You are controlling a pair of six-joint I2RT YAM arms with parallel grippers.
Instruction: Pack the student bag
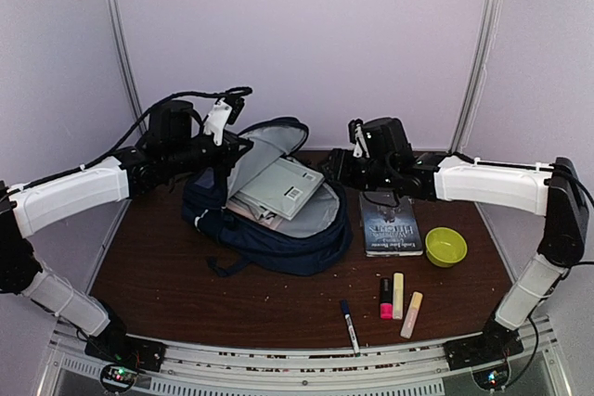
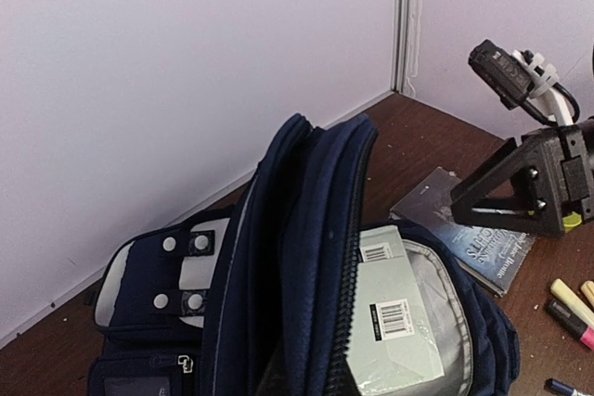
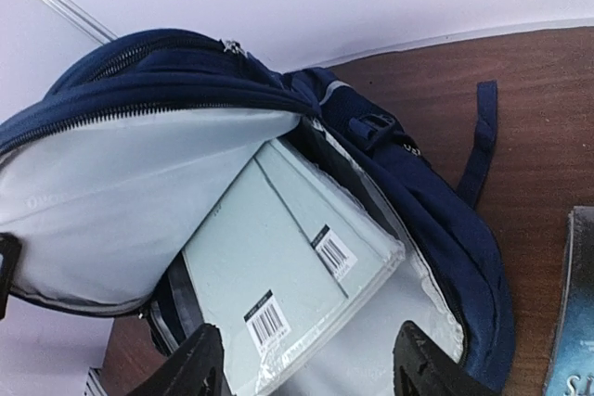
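The navy student bag [image 1: 278,252] lies unzipped on the table, its grey lining showing. My left gripper is shut on the bag's flap [image 2: 320,229], holding it raised; its fingertips are mostly hidden by the cloth. Inside the bag rests a pale grey-green book [image 1: 281,188] with a barcode, and a second similar one beside it shows in the right wrist view [image 3: 316,206]. My right gripper is open with nothing between its fingers, to the right of the bag's mouth. A dark-covered book [image 1: 390,224] lies flat right of the bag.
A lime-green bowl [image 1: 445,247] sits right of the dark book. Toward the front lie a pink-and-black highlighter [image 1: 386,299], two pale yellow ones [image 1: 398,296] and a blue-capped marker [image 1: 350,326]. The front left of the table is clear.
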